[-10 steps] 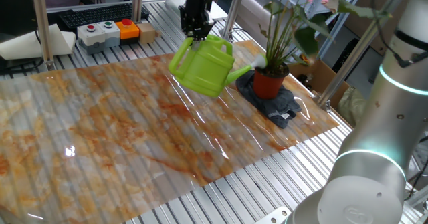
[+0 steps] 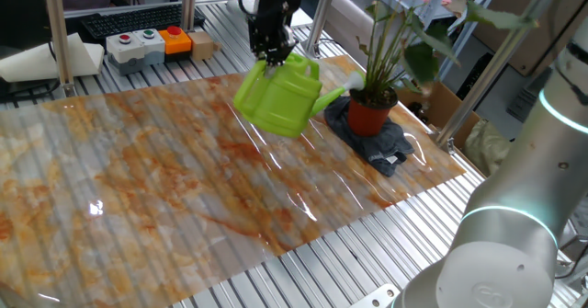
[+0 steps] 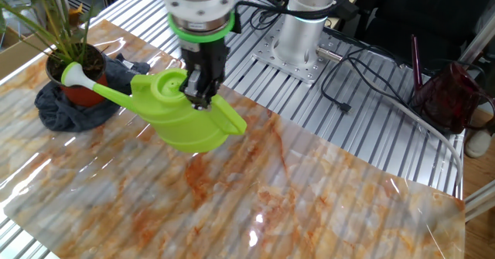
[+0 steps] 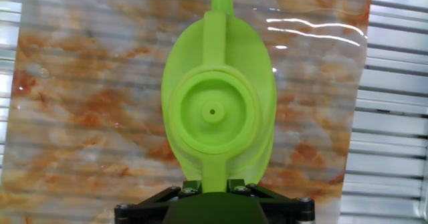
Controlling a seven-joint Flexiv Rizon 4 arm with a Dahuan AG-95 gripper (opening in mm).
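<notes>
A lime-green watering can hangs above the marbled sheet, its body slightly tilted and its pale spout head close to the plant pot. My gripper is shut on the can's handle, which runs between the two fingers in the wrist view. From the other side, the gripper grips the can from above. The potted plant stands in a terracotta-coloured pot on a dark grey cloth. In exterior view 2 the spout head overlaps the pot's rim; no water shows.
A marbled sheet covers most of the slatted metal table and is largely bare. Button boxes and a keyboard sit at the back. A dark red jug and loose cables lie near the arm's base.
The can and gripper stay nearly in place, with only a slight shift. The upper arm at the right edge has moved a little, and the plant's leaves have shifted slightly.
</notes>
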